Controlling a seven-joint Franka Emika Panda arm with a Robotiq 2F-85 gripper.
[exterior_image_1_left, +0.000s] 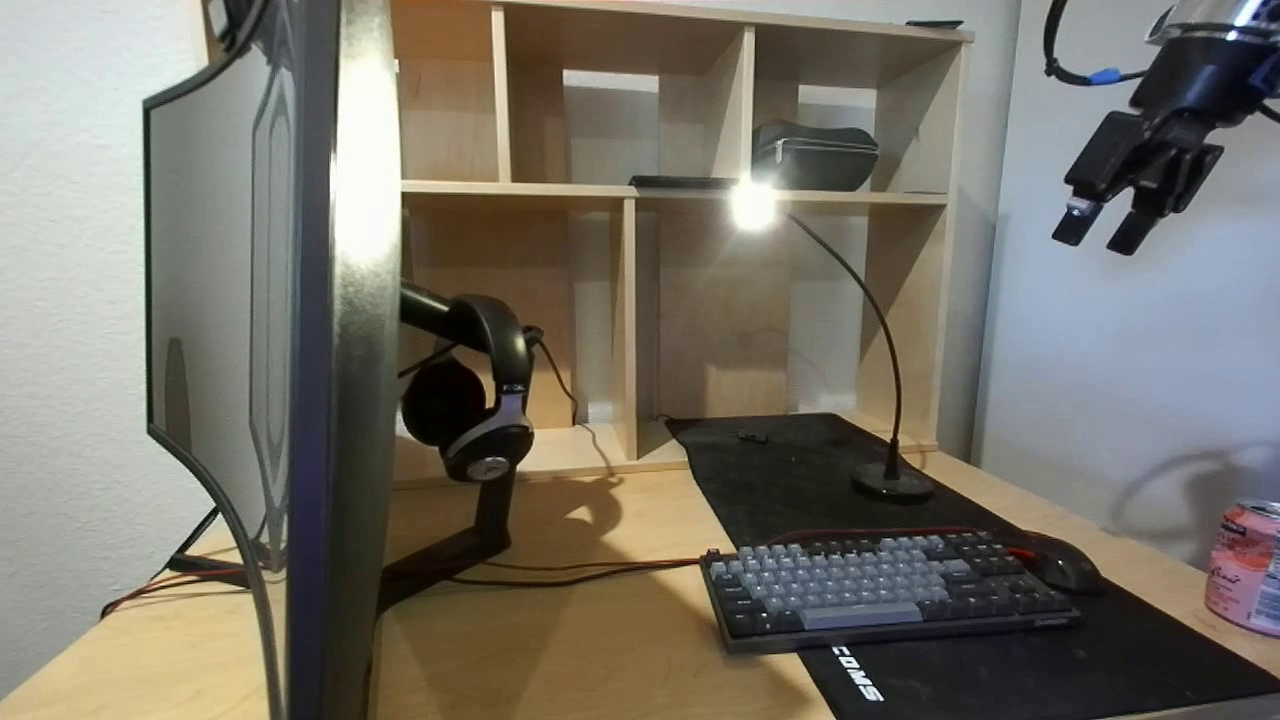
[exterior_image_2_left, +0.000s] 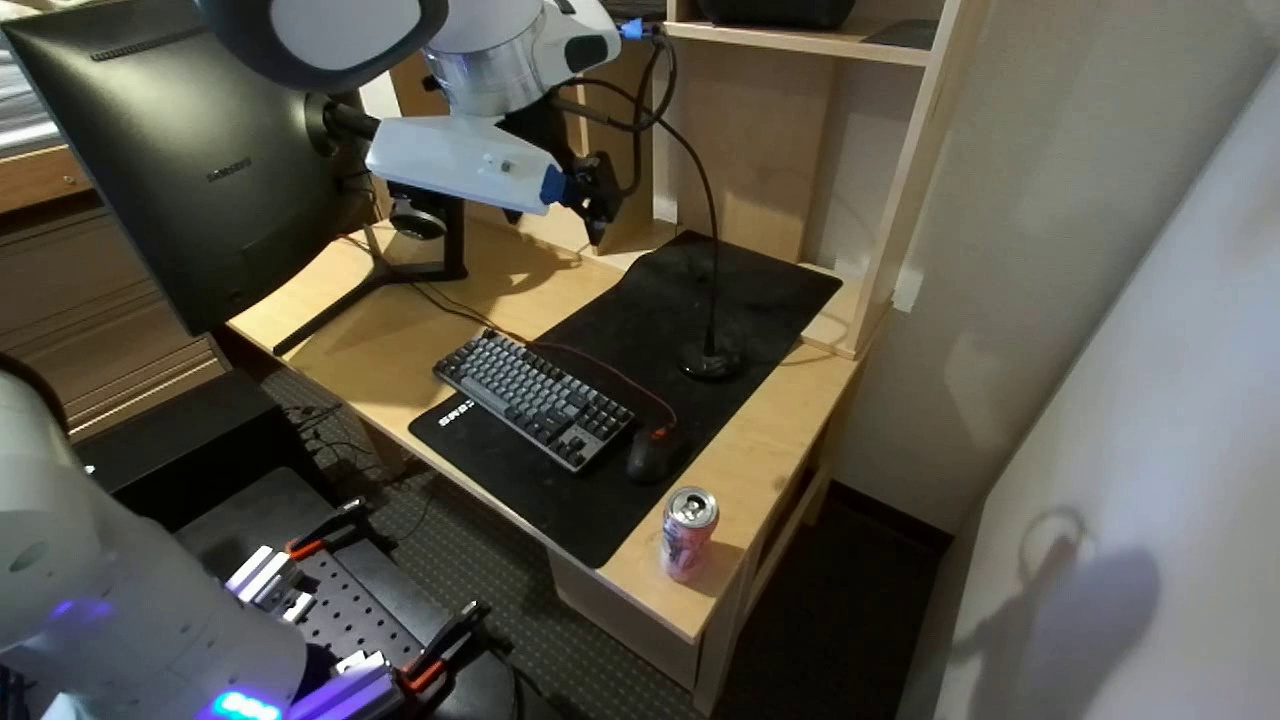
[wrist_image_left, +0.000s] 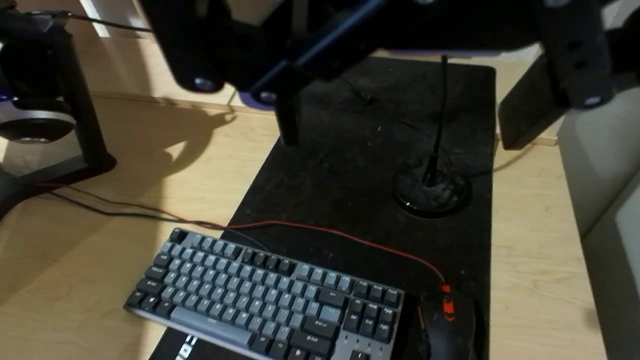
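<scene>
My gripper hangs in the air at the upper right of exterior view 1, its fingers pointing down. Wide apart in the wrist view, the fingers have nothing between them, so the gripper is open. Below them lie the black desk mat and the round base of the lit desk lamp. A grey-and-black keyboard rests on the mat, with a black mouse beside it. A pink can stands upright at the desk's near corner, well away from the gripper.
A large monitor and black headphones on a stand occupy the desk's left side. Behind, the wooden shelf unit holds a black case. The lamp's thin neck rises over the mat. Bare desk shows between stand and keyboard.
</scene>
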